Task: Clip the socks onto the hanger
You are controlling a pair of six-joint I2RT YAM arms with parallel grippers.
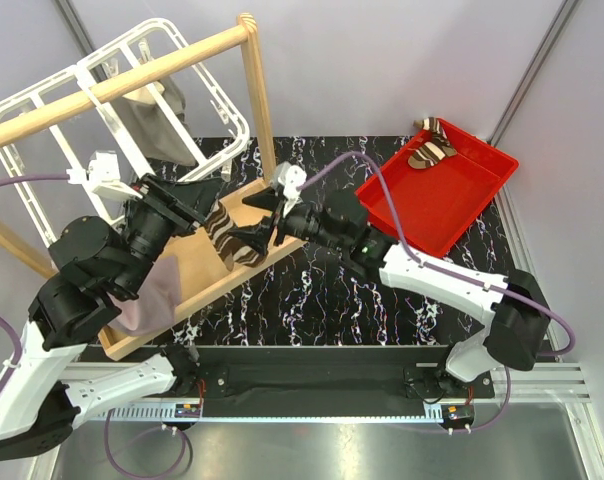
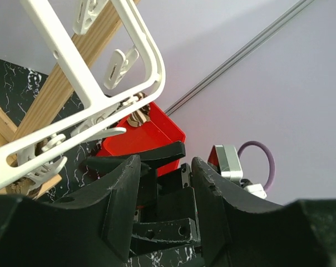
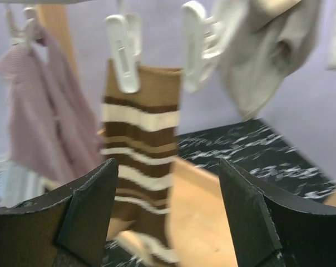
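The brown-and-cream striped sock (image 3: 140, 144) hangs from a white clip (image 3: 123, 55) at its upper left corner. Its upper right corner is close to another clip (image 3: 196, 47); I cannot tell if that one grips it. My right gripper is open in front of the sock, the cloth showing beyond the gap between its fingers. In front of the white hanger (image 1: 132, 150), my left gripper (image 1: 210, 200) stands open. Only the right arm shows behind its fingers (image 2: 126, 189) in the left wrist view. A second striped sock (image 1: 432, 148) lies in the red tray (image 1: 412, 215).
A wooden frame (image 1: 254, 95) bears the hanger. Grey cloth (image 1: 160, 125) and pink cloth (image 1: 152, 295) hang there too. Both grippers are close together beside the hanger's right end. Dark marbled table (image 1: 352, 310) lies clear at the middle front.
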